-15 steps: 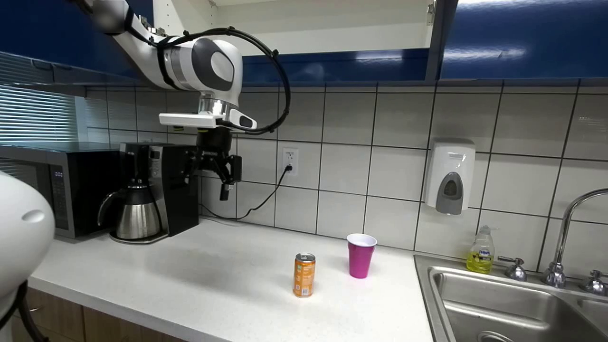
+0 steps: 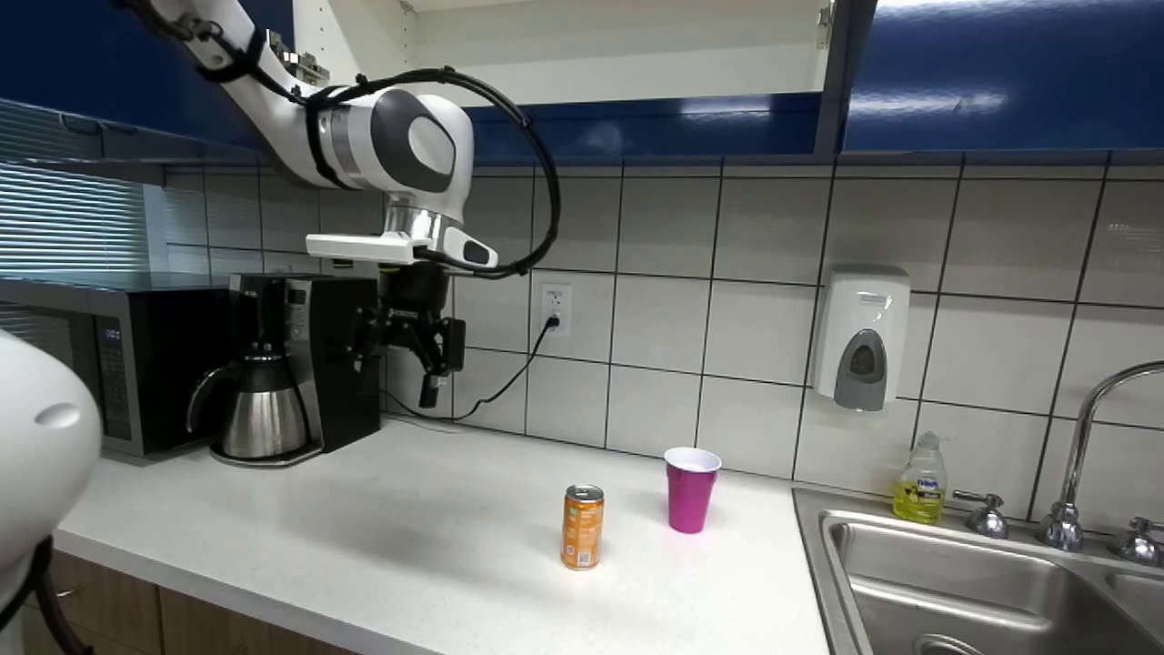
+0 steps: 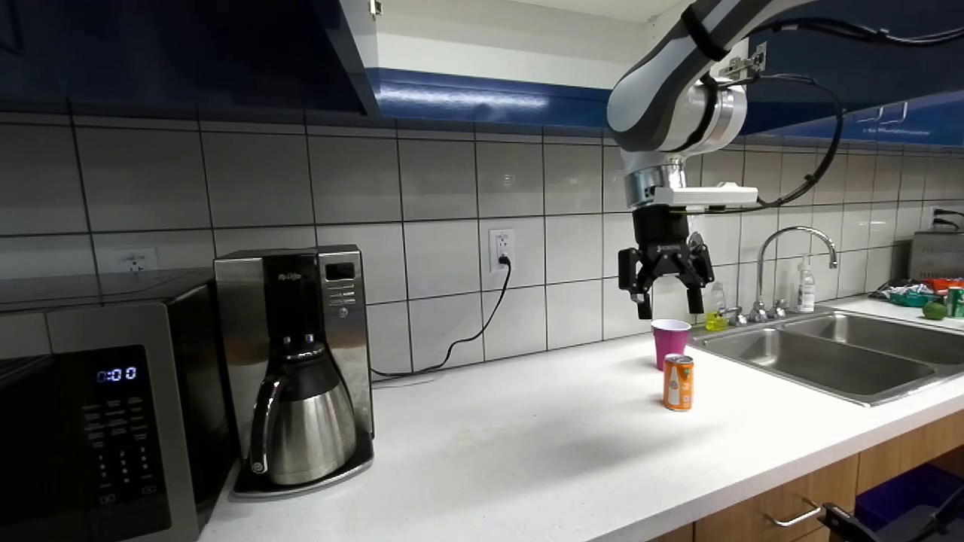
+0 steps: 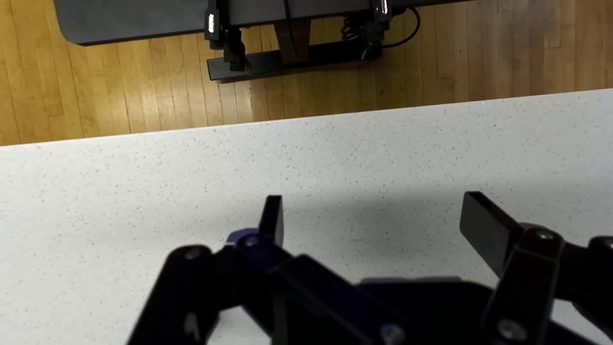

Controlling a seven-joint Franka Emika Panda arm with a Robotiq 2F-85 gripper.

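Observation:
An orange can (image 2: 583,529) stands upright on the white counter, and a pink cup (image 2: 689,493) with a white inside stands upright a little behind it, nearer the sink. The second exterior view shows the can (image 3: 678,383) partly in front of the cup (image 3: 669,342). My gripper (image 3: 669,312) hangs above the counter, pointing down, its two fingers spread. From exterior view 1 it is well left of the can, near the coffee maker. In the wrist view my gripper stands open over bare counter, with nothing between its fingers; neither can nor cup shows there.
A coffee maker (image 3: 298,370) and a microwave (image 3: 108,397) occupy the counter's left end. The sink (image 2: 982,579) lies to the right, with a soap bottle (image 2: 922,480) behind it. A power cord (image 3: 479,333) runs along the tiled wall. The middle counter is clear.
My gripper and arm have come down slightly in exterior view 1, with a small shift to the right. The can and the cup have not moved.

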